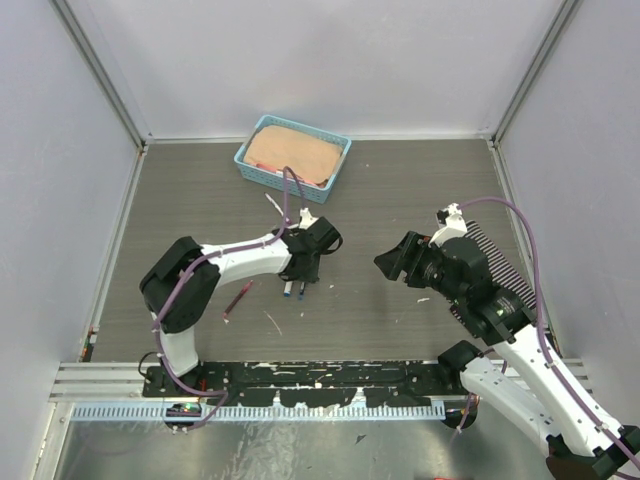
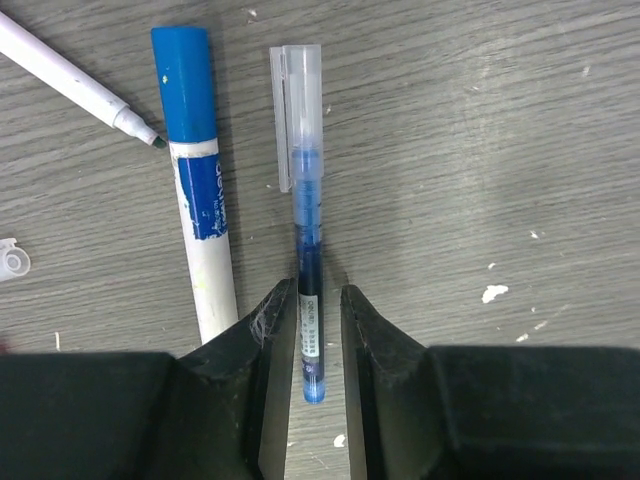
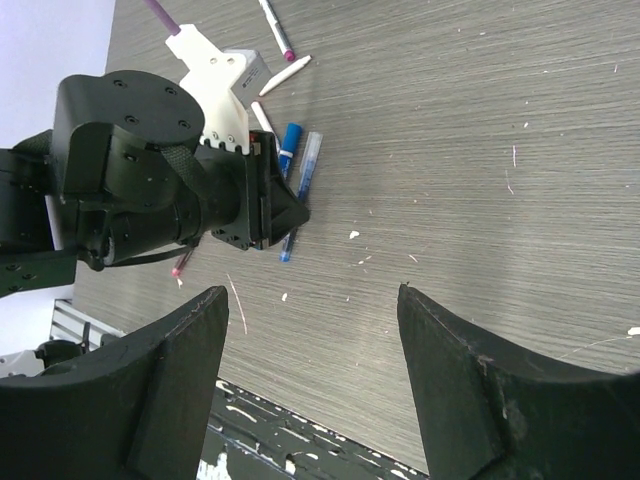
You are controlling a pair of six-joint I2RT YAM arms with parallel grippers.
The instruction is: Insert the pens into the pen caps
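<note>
A blue pen lies on the table with its tip end inside a clear cap. My left gripper is parted around the pen's barrel; a gap shows on the right, so it is open and low over the table. Beside it rests a white marker wearing its blue cap. An uncapped white pen with a dark green tip points at that marker. My right gripper stands open and empty above the table's right side.
A blue basket with a tan bottom stands at the back. A red pen lies left of the left gripper. A small clear cap sits at the left. Between the arms the table is bare.
</note>
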